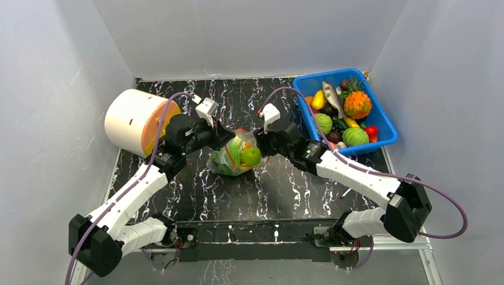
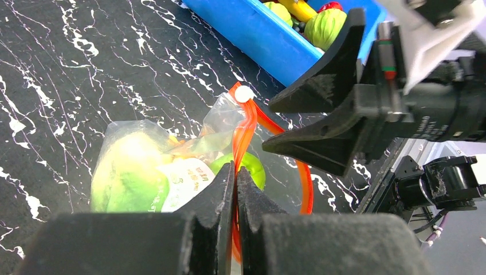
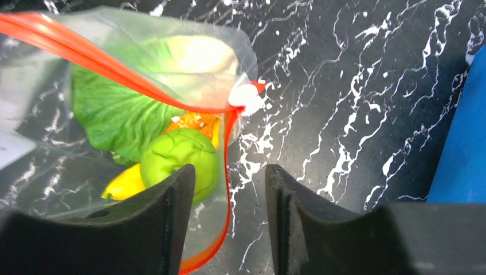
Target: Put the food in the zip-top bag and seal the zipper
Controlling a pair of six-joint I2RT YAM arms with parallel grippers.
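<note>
The clear zip bag [image 1: 217, 163] with an orange zip edge lies at the table's middle. Through its film I see a leafy green vegetable [image 3: 109, 109], a round green fruit [image 3: 182, 163] and something yellow. In the left wrist view, my left gripper is shut on the bag's orange rim. My right gripper stands open at the bag's right side, the orange rim [image 3: 227, 166] passing between its fingers as seen from its wrist. A white slider [image 3: 245, 98] sits at the zip's corner, beyond the right fingertips.
The blue bin [image 1: 389, 135], full of toy food, stands at the back right. A large white cylinder [image 1: 132, 122] lies at the left, close to the left arm. Bare marbled table [image 1: 267, 199] shows in front of the bag, with a small pen [image 1: 345, 193] at right.
</note>
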